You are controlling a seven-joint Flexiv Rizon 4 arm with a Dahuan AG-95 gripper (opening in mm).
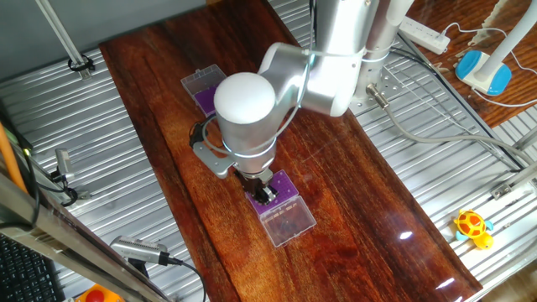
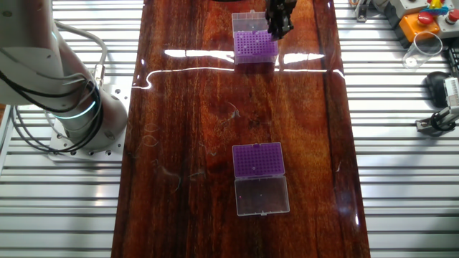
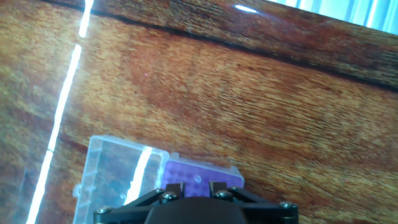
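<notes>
My gripper (image 1: 264, 194) is low over the purple perforated rack (image 1: 285, 184) of an open box, covering part of it. That box has its clear lid (image 1: 288, 222) folded flat beside the rack. In exterior view 2 the dark gripper (image 2: 280, 30) is by the right side of the same purple rack (image 2: 255, 44). The wrist view has the gripper's (image 3: 196, 188) two fingertips apart, with the purple rack (image 3: 198, 176) behind them and nothing clearly held. A second open box has a purple rack (image 2: 258, 159) and a clear lid (image 2: 262, 196).
The wooden board (image 2: 193, 129) is bare between the two boxes. Beyond it lies ribbed metal table (image 2: 401, 179), with a clear cup (image 2: 422, 50) and a button box (image 2: 423, 26). A toy turtle (image 1: 471, 224) is off to the right.
</notes>
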